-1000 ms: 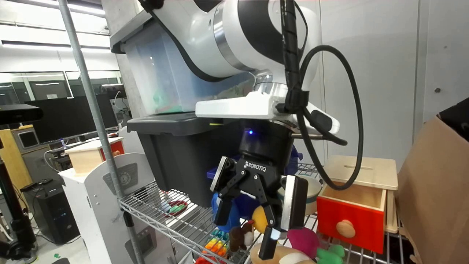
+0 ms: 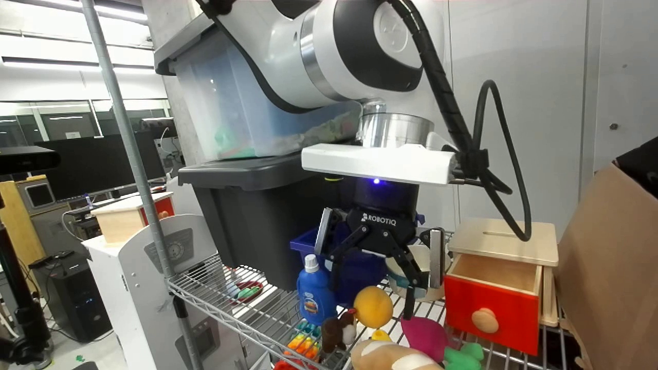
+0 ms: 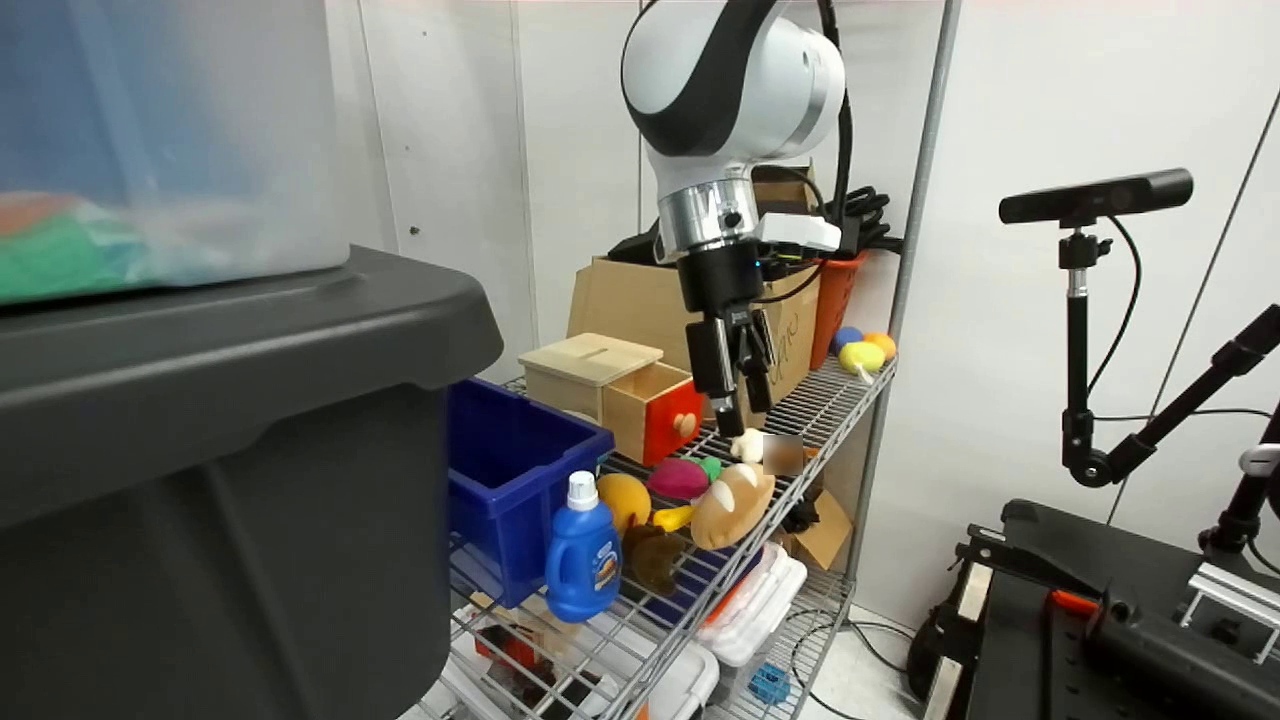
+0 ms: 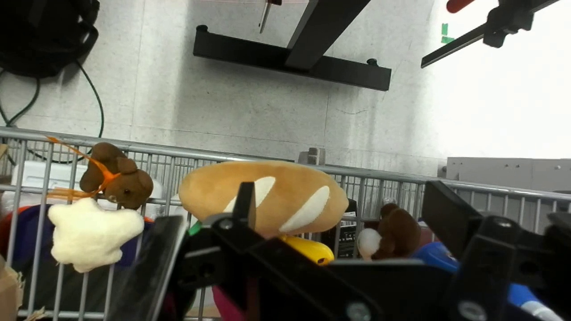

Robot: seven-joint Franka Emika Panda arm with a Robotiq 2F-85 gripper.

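My gripper point(image 2: 371, 290) hangs above the wire shelf, its two fingers spread wide with nothing between them. Under it in the wrist view lies a plush bread loaf point(image 4: 299, 198) near the shelf's front rail. Close by are a yellow toy point(image 4: 308, 249), a brown and white plush point(image 4: 397, 235) and an orange ball point(image 2: 373, 307). A magenta and green plush point(image 2: 425, 336) lies in front of the wooden box with a pulled-out red drawer point(image 2: 487, 311); the drawer looks empty. A blue detergent bottle point(image 3: 584, 554) stands beside the blue bin point(image 3: 528, 480).
A large black tote point(image 2: 265, 216) stands left of the gripper, with a clear tub point(image 2: 228, 98) on top. A cardboard box point(image 2: 617, 265) closes off the right side. In the wrist view, a cream plush point(image 4: 93, 233) and a brown plush point(image 4: 120, 182) lie at left.
The gripper has risen and drawn back slightly from the front of the shelf, and its wrist has turned. The cable has swung right. Toys and drawer look unmoved.
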